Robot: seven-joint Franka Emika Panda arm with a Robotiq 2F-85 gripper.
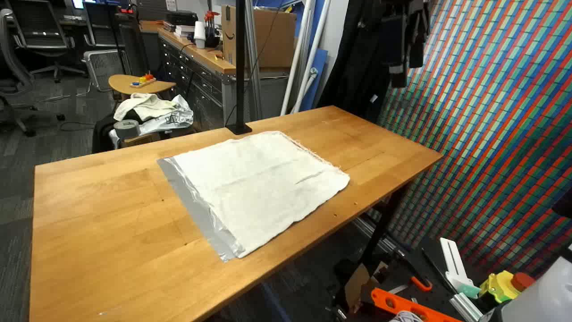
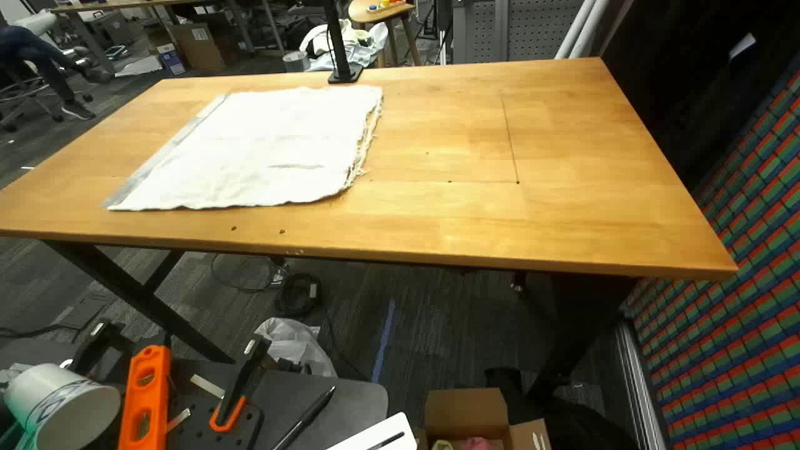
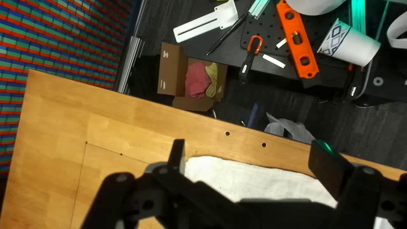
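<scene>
A white cloth [image 1: 268, 188] lies spread nearly flat on the wooden table, with a few creases and a frayed edge on one side. Along its opposite side runs a grey strip [image 1: 195, 206]. In the second exterior view the same cloth [image 2: 259, 150] covers the table's left half. The wrist view shows part of the cloth [image 3: 251, 179] beneath my gripper, whose fingers stand wide apart with nothing between them. My arm hides the rest of the cloth there. Only the first exterior view and the wrist view show the gripper.
Bare table [image 2: 465, 165] stretches right of the cloth in the second exterior view. A black post [image 1: 239, 69] rises at the table's back edge. Off the front edge, a cardboard box [image 3: 171, 72] holds cloths, and a dark cart carries an orange level [image 3: 297, 38] and a paper cup [image 3: 351, 44].
</scene>
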